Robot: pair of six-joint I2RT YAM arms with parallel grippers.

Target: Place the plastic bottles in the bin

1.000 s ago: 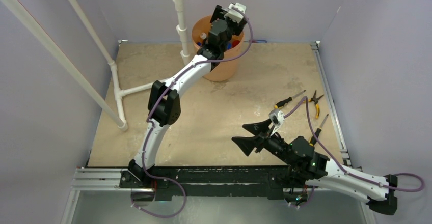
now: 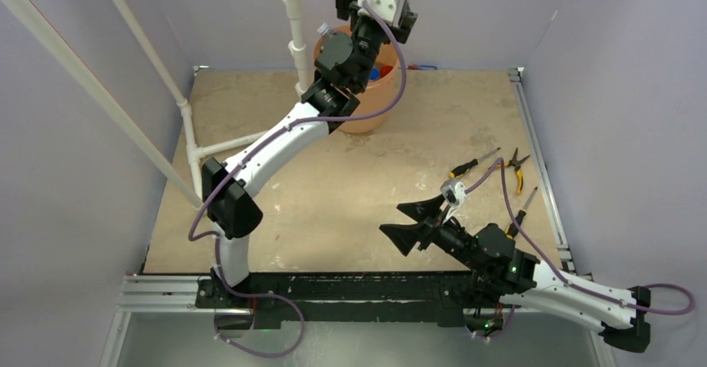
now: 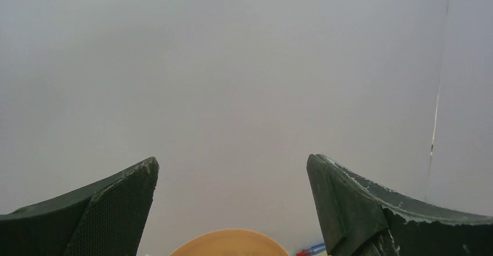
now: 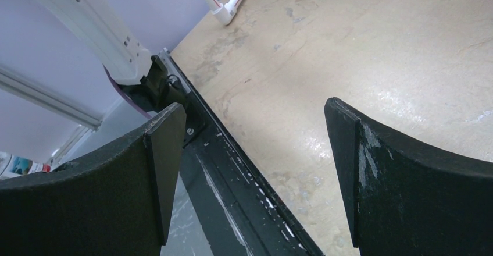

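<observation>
An orange bin (image 2: 371,104) stands at the back of the table, with red and blue items and a clear bottle partly visible inside, largely hidden by my left arm. My left gripper (image 2: 375,12) is raised over the bin, open; in the left wrist view nothing is between its fingertips, and the bin's orange rim (image 3: 232,238) shows low behind them. My right gripper (image 2: 408,221) hangs over the front right of the table, open, with only tabletop and the front edge visible between its fingers.
White pipes (image 2: 190,129) stand along the left and beside the bin. Screwdrivers (image 2: 463,168) and yellow-handled pliers (image 2: 518,177) lie on the right. The middle of the tabletop (image 2: 350,192) is clear.
My left arm has risen out of the bin, its elbow moving toward the front left and the gripper higher above the rim. The right arm is unchanged.
</observation>
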